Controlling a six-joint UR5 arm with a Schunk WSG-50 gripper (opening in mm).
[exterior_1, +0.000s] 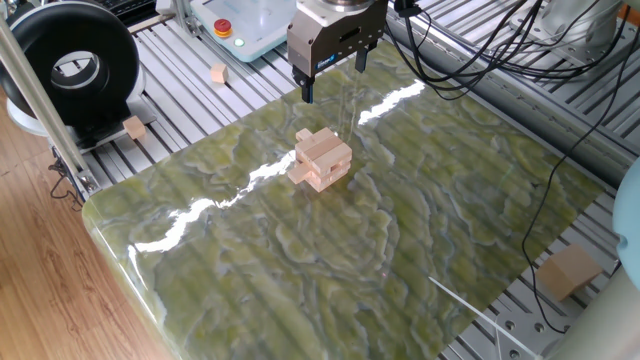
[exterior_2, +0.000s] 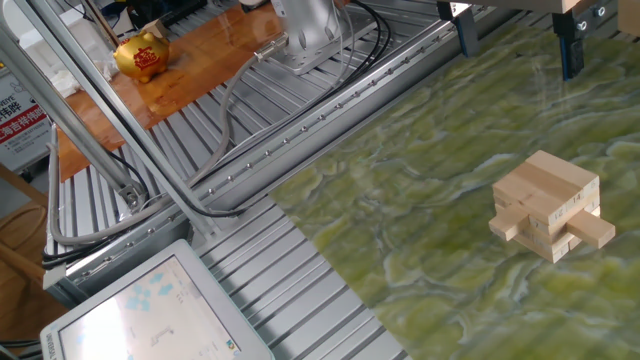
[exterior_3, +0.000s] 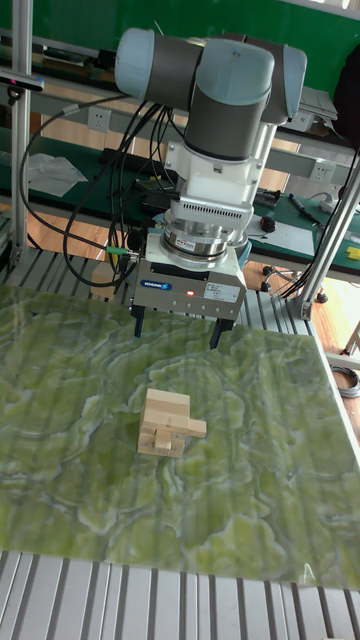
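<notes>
A small stack of pale wooden blocks (exterior_1: 324, 158) stands near the middle of the green marbled mat. Two bars jut out from its sides, seen clearly as stubs on the stack (exterior_2: 548, 200) in exterior view 2. My gripper (exterior_3: 175, 339) hangs above and behind the stack, apart from it. Its two black fingers are spread wide, with only air between them. In exterior view 1 the gripper (exterior_1: 334, 80) is above the mat's far edge; in exterior view 2 only its lower part shows, at the top right.
The glossy green mat (exterior_1: 240, 270) is otherwise clear. Loose wooden blocks lie off it: one small block (exterior_1: 219, 73), another (exterior_1: 134, 127) and a larger block (exterior_1: 568, 272). A teach pendant (exterior_2: 160, 318) rests beside the mat. Black cables (exterior_1: 470, 65) run behind the arm.
</notes>
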